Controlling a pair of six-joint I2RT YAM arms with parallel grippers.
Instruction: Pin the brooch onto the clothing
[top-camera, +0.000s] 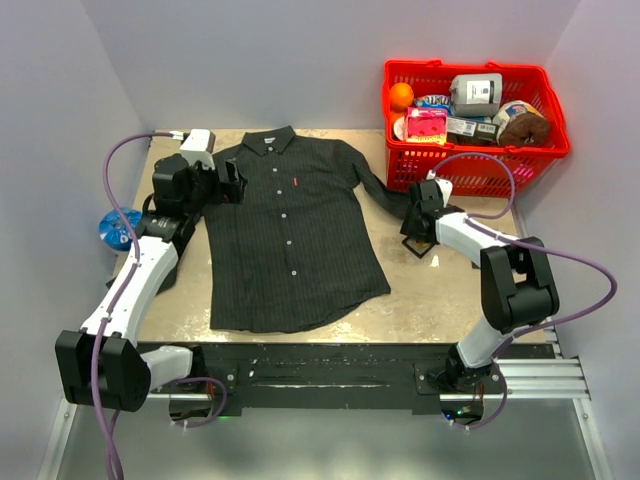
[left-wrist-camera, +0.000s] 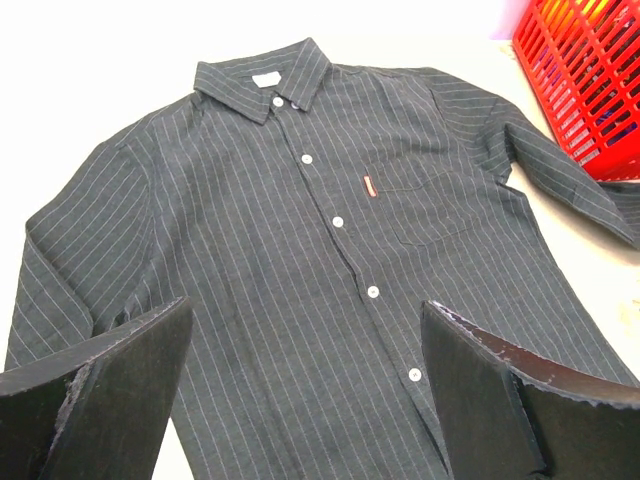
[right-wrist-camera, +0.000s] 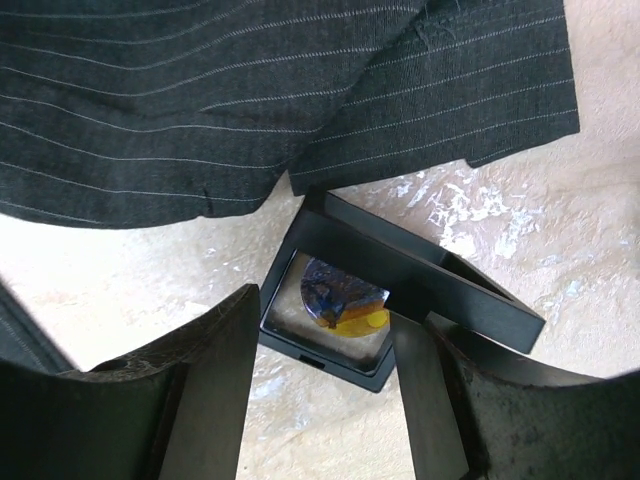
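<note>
A dark pinstriped shirt (top-camera: 285, 240) lies flat, buttoned front up, with a small red tag (left-wrist-camera: 370, 187) on its chest. Over its left side in the top view, my left gripper (top-camera: 236, 182) hangs open and empty. In the right wrist view, a dark blue and amber brooch (right-wrist-camera: 340, 290) rests in an open black box (right-wrist-camera: 385, 262) below the shirt's cuff (right-wrist-camera: 450, 100). My right gripper is open, its fingers (right-wrist-camera: 225, 345) on either side of the brooch in that view. Whether they touch the box cannot be told.
At the back right stands a red basket (top-camera: 405, 160) full of goods, close behind the right arm. A blue round item (top-camera: 116, 229) lies at the left edge. Bare table (top-camera: 450, 310) shows in front of the box.
</note>
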